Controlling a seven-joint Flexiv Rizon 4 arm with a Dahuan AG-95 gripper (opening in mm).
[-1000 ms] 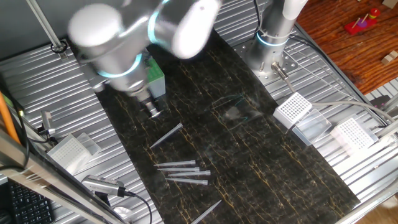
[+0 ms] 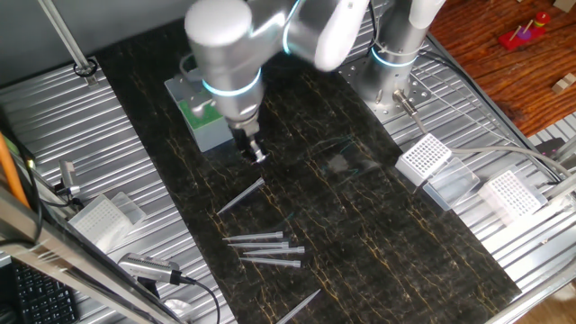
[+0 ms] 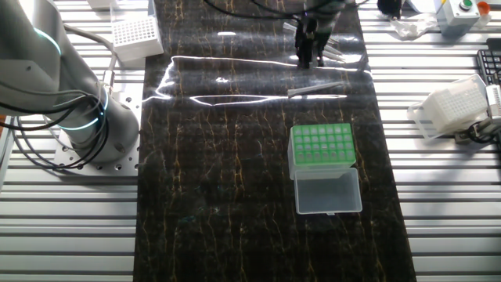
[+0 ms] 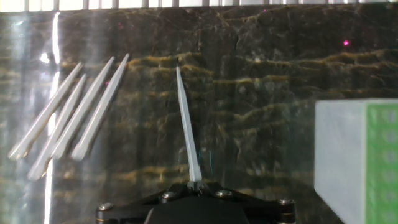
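Note:
A lone clear, tapered pipette tip lies on the dark marbled mat, apart from a group of several more tips. Above the mat hangs my gripper, between that lone tip and the box with a green rack. From the wrist, the lone tip points away from me, its wide end close in front of the gripper. The grouped tips lie to the left, the box to the right. Whether the fingers are open or shut is unclear; the lone tip rests on the mat.
The box's clear lid is folded back on the mat. Another tip lies at the mat's lower edge. White racks stand beside the robot base, and another rack is on the left. The mat's middle right is bare.
My arm has swung to the right and the gripper has moved up and right in exterior view 1, uncovering more of the box. The tips on the mat have not moved.

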